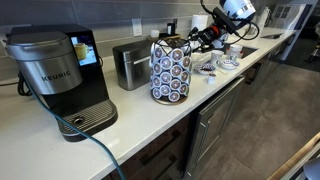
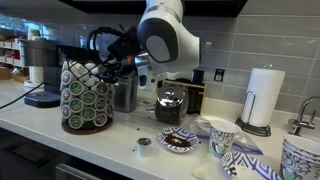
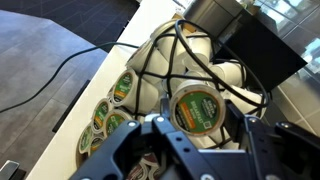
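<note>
A coffee pod point(image 3: 197, 108) with a green and brown label sits between the fingertips of my gripper, which is shut on it. Below and behind it is the wire pod rack point(image 1: 170, 72), its sides lined with round pods. In exterior view 2, my gripper point(image 2: 108, 68) is at the upper right of the rack point(image 2: 87, 100); the held pod is hard to make out there. Through the wrist view, the rack's dark wires point(image 3: 172, 55) pass close around the held pod. Whether the pod touches them I cannot tell.
A Keurig coffee maker point(image 1: 62, 80) stands left of the rack, with a stainless steel box between them. On the counter lie a loose pod point(image 2: 144, 146) and a patterned plate point(image 2: 176, 139). Patterned cups point(image 2: 223, 137) stand farther right. The counter's front strip is crossed by a cable at the left in exterior view 1.
</note>
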